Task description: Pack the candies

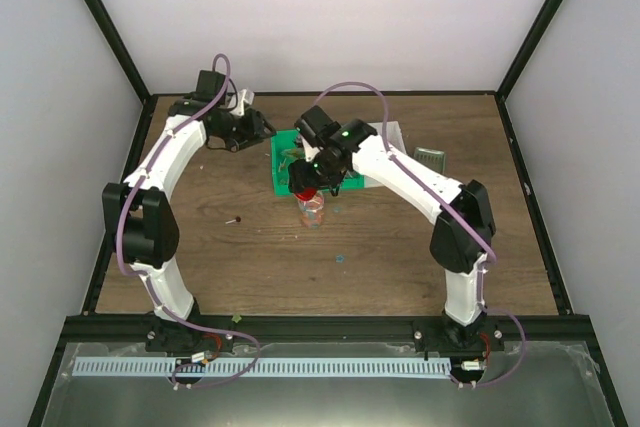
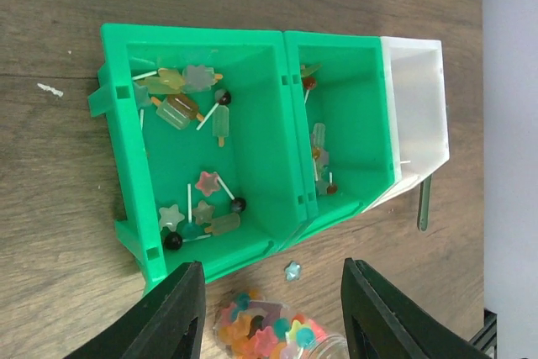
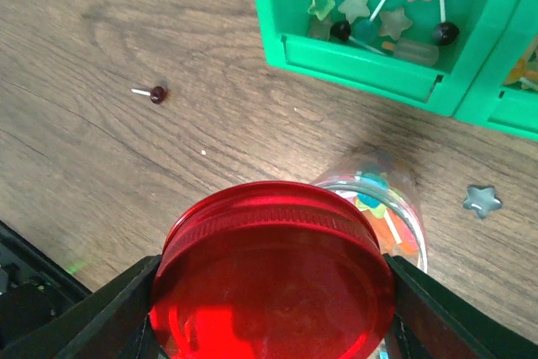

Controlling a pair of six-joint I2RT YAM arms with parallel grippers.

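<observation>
Between the fingers of my right gripper is a red screw lid (image 3: 277, 275), held over the table close to the jar. The clear jar (image 3: 378, 199) stands upright and uncovered just past the lid, with colourful candies (image 2: 267, 332) inside. In the top view the lid (image 1: 305, 193) partly covers the jar's mouth; whether they touch cannot be told. My left gripper is part open and empty, at the left end of the green bins (image 1: 285, 175). Star, popsicle and lollipop candies (image 2: 181, 111) lie in both green bins.
A dark lollipop (image 3: 155, 94) and a blue star (image 3: 482, 200) lie loose on the wood, another blue piece (image 1: 340, 258) nearer the front. A white bin (image 2: 416, 98) adjoins the green ones, a greenish grated object (image 1: 430, 159) beyond it. The front of the table is mostly clear.
</observation>
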